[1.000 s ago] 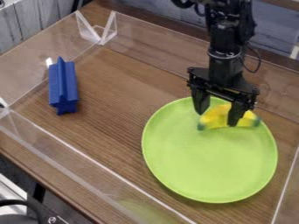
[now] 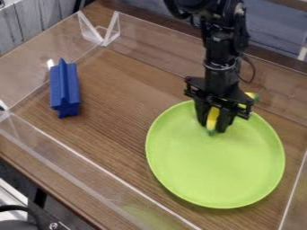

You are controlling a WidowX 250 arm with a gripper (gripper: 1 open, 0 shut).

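My black gripper (image 2: 218,110) is low over the back part of a green plate (image 2: 214,166), shut on a yellow object (image 2: 213,119) with green on it. The object shows below the fingers and behind them at the right; the rest is hidden by the gripper.
A blue block (image 2: 65,88) lies on the wooden table (image 2: 114,117) at the left. Clear plastic edges run along the table's sides, with clear brackets at the back left. The table between the block and the plate is clear.
My gripper has moved slightly left and closed on the yellow object, which now is turned, with its right end farther back, and is more hidden by the gripper.
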